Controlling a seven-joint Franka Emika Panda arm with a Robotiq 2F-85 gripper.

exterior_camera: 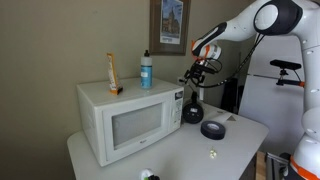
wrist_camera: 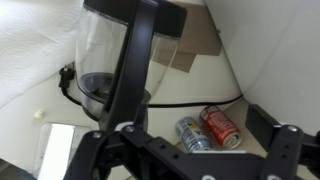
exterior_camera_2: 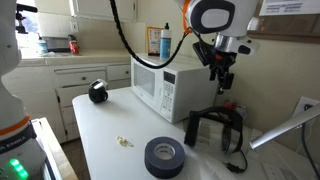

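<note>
My gripper (exterior_camera_2: 222, 80) hangs open above the black coffee maker (exterior_camera_2: 214, 128), just past the right end of the microwave. Nothing is held between its fingers. Seen from above in the wrist view, a clear glass vessel (wrist_camera: 97, 60) with a dark rim and a long black handle-like bar lies left of the fingers. Two small cans, one silver-blue (wrist_camera: 191, 133) and one red (wrist_camera: 219, 126), lie below and between the fingers, apart from them. In the first exterior view the gripper (exterior_camera: 190, 80) is high over the dark coffee maker (exterior_camera: 192, 112).
A white microwave (exterior_camera: 135, 125) carries a blue bottle (exterior_camera: 146, 72) and an orange-and-white bottle (exterior_camera: 113, 73). A black tape roll (exterior_camera_2: 164, 155) and a small yellowish item (exterior_camera_2: 124, 141) lie on the white table. A black kettle-like object (exterior_camera_2: 98, 92) stands farther left. The table's middle is clear.
</note>
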